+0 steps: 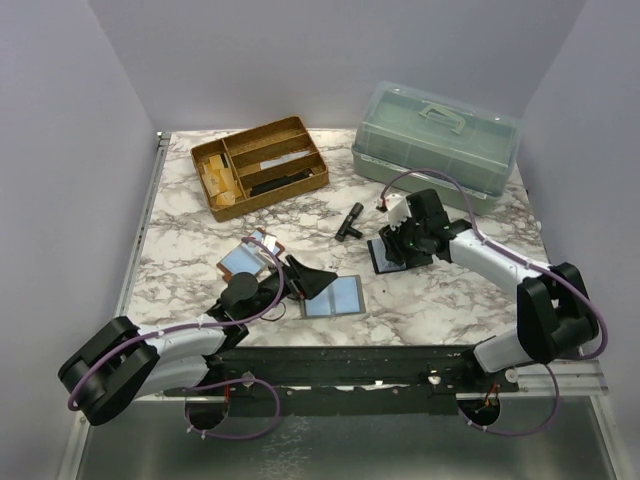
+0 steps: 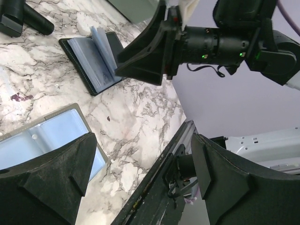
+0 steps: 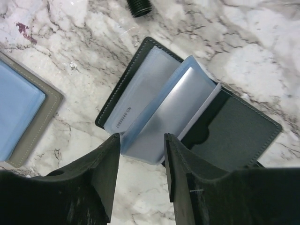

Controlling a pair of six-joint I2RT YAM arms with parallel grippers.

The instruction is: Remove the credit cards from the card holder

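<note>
A dark card holder (image 3: 234, 131) with clear sleeves (image 3: 168, 112) holding pale cards lies open near the centre right; one sleeve stands lifted. My right gripper is low over it, its fingertips at the sleeves' near edge; whether anything is pinched between them is unclear. In the left wrist view it partly covers the holder (image 2: 89, 63). My left gripper stands open above a second, grey holder (image 1: 335, 296) with pale blue sleeves at the front middle, nothing between its fingers.
A third holder (image 1: 240, 260) lies at the left, a wooden tray (image 1: 238, 210) at back left, a clear lidded box (image 1: 430, 150) at back right, and a black T-shaped object (image 1: 350, 225) beside the centre holder. Marble between them is mostly clear.
</note>
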